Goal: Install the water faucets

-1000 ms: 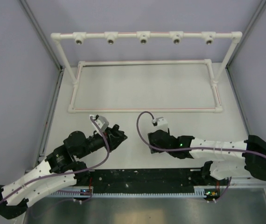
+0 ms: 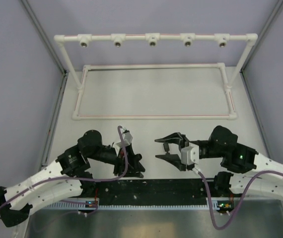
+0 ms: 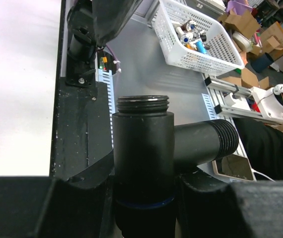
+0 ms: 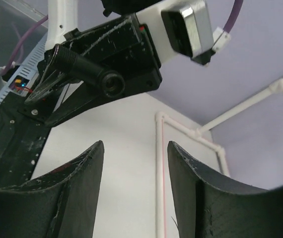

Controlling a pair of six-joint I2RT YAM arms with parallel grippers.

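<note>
The black faucet (image 3: pixel 144 148) fills the middle of the left wrist view, its threaded neck upward and a threaded side branch pointing right. My left gripper (image 2: pixel 137 166) is shut on its lower part. Seen from the right wrist, the same faucet (image 4: pixel 82 68) juts out from between the left fingers. My right gripper (image 2: pixel 160 148) stands apart to the right of it, fingers spread and facing the left hand. Its fingers have only empty space between them in the right wrist view. Along the raised white pipe (image 2: pixel 134 37) at the back, several tee sockets have open mouths.
The white pipe base frame (image 2: pixel 156 117) lies on the board behind both hands. White board (image 2: pixel 102 171) with a small dark fitting lying on it surrounds the grippers. A white basket (image 3: pixel 201 57) of fittings stands beyond the front edge in the left wrist view.
My right arm has swung round so its gripper faces left, and its fingers have spread. My left gripper has shifted right and toward the front, with the faucet in it.
</note>
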